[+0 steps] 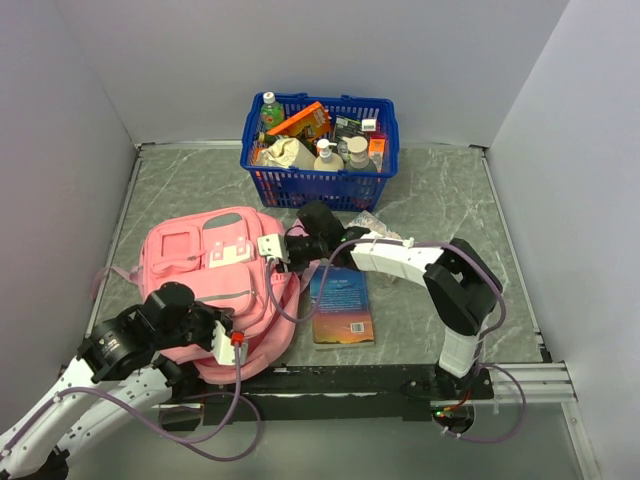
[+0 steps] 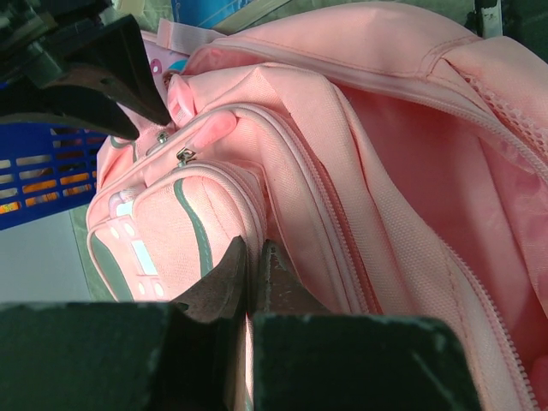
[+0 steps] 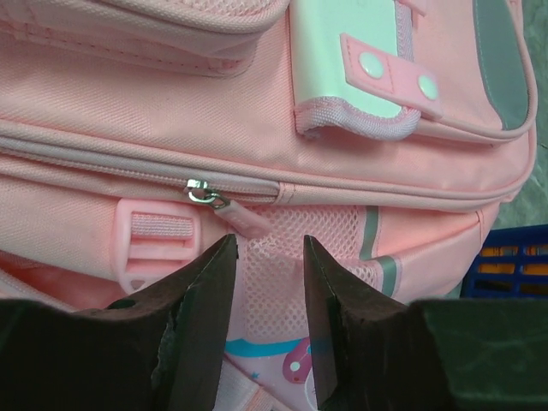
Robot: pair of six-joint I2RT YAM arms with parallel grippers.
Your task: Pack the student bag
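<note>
The pink backpack [image 1: 180, 250] lies on the left of the counter, a compartment open along its front. My left gripper is shut on the bag's zipped edge, pale fabric between its fingertips. My right gripper stands open over the bag's upper right, close to a zipper pull [image 3: 244, 218], which hangs beside a pink buckle [image 3: 156, 244] and above a mesh panel. A book [image 1: 342, 315] lies flat to the right of the bag, partly behind the right arm in the top view.
A blue basket [image 1: 275, 185] full of bottles, boxes and cloth stands at the back. A pale packet [image 1: 363, 220] lies in front of it, partly covered by the arm. Bare counter [image 1: 450, 180] is at the right. Grey walls enclose the sides.
</note>
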